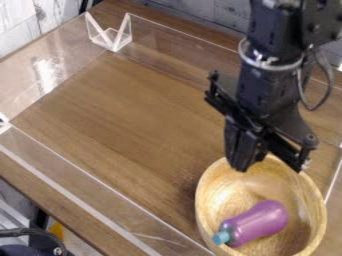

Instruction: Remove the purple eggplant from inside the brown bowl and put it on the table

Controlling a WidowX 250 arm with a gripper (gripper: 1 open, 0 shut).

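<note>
The purple eggplant (257,222) lies inside the brown bowl (207,200) at the lower right, its blue-green stem end pointing down-left near the bowl's front wall. Over the bowl's far rim hangs my black gripper (245,152), tips pointing down. It is shut, holding nothing. The eggplant is outside the fingers, apart from them and nearer the camera. Part of the bowl's far rim is hidden behind the gripper.
The wooden tabletop (127,115) left of the bowl is bare. Clear low walls (94,195) edge it, with a white wire-like bracket (111,33) at the back left. A black cable (30,232) lies outside at the front left.
</note>
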